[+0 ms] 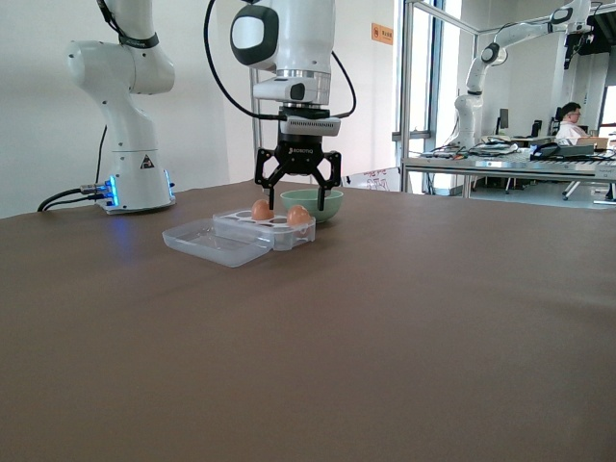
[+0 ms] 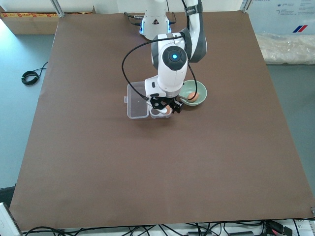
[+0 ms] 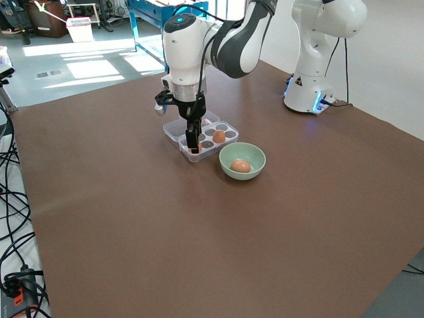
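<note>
My gripper [image 1: 296, 197] hangs open over a clear egg tray [image 3: 209, 149], its black fingers apart around the tray's area, nothing seen held. In the top view two brown eggs [image 1: 298, 217] sit in the tray, whose clear lid [image 2: 137, 105] lies open beside it. A pale green bowl [image 3: 225, 159] stands next to the tray with a brown egg [image 3: 240, 166] inside. In the left view the gripper and wrist hide much of the tray.
The brown tabletop [image 2: 162, 167] is clear in front and to the sides. My own white arm [image 1: 135, 164] stands at the table's back edge, with cables at its base.
</note>
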